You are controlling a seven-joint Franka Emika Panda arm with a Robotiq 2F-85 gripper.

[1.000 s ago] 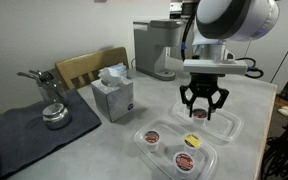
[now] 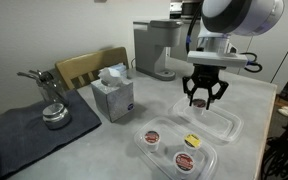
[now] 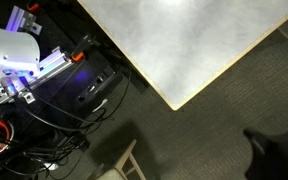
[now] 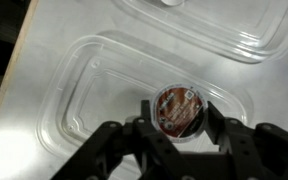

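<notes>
Between the fingertips of my gripper sits a coffee pod (image 4: 179, 108) with a dark printed lid, and the gripper is shut on it. The pod is over the far-right clear tray (image 2: 224, 122), toward one end of it in the wrist view; whether it touches the tray's floor I cannot tell. Nearer the front, a second clear tray (image 2: 154, 131) holds a brown-lidded pod (image 2: 152, 140), a yellow-lidded pod (image 2: 192, 141) and another brown-lidded pod (image 2: 185, 163).
A tissue box (image 2: 114, 99) stands left of the trays, with a coffee machine (image 2: 156, 45) behind. Farther left, a metal pitcher (image 2: 54, 112) rests on a dark mat (image 2: 34, 133). Bare table lies between the mat and the trays.
My gripper and the pod in it have shifted slightly, from near the yellow-lidded pod toward the back of the far-right tray. The other pods have stayed put.
</notes>
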